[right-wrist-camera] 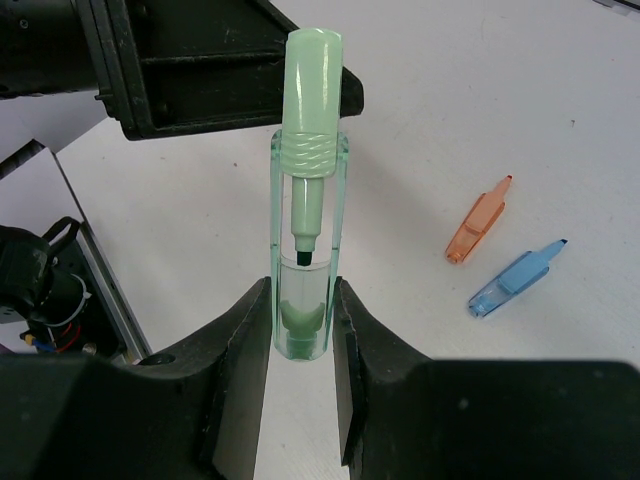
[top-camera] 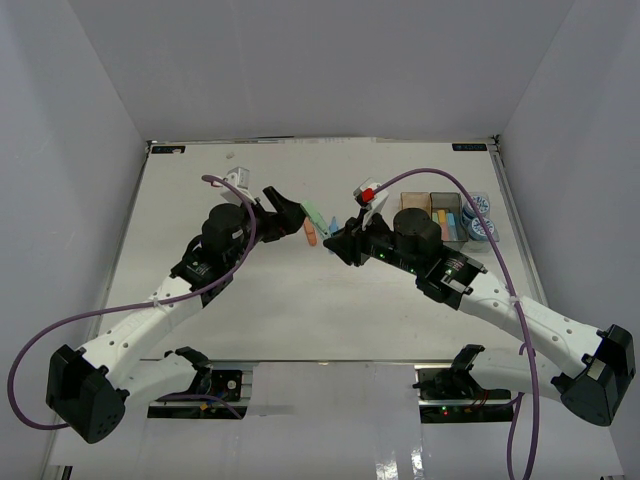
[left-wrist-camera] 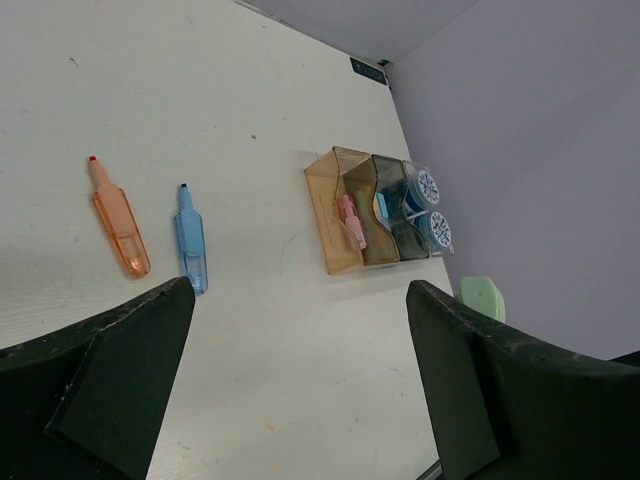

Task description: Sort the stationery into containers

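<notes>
A pale green capped pen (right-wrist-camera: 310,110) with a clear lower half is held upright in the right wrist view; my right gripper is shut on its clear end. Close to its green cap is a black finger of my left gripper, which is open with nothing between its fingers. In the left wrist view the green end shows outside the right-hand finger. On the table lie an orange pen (left-wrist-camera: 120,222) and a blue pen (left-wrist-camera: 190,240). A divided container (top-camera: 433,198) at the table's right holds pink, green and blue pieces.
Two round blue-and-white containers (left-wrist-camera: 427,187) stand at the divided container's right end. Both arms meet above the middle of the table, grippers close together. The table's left, back and front are clear.
</notes>
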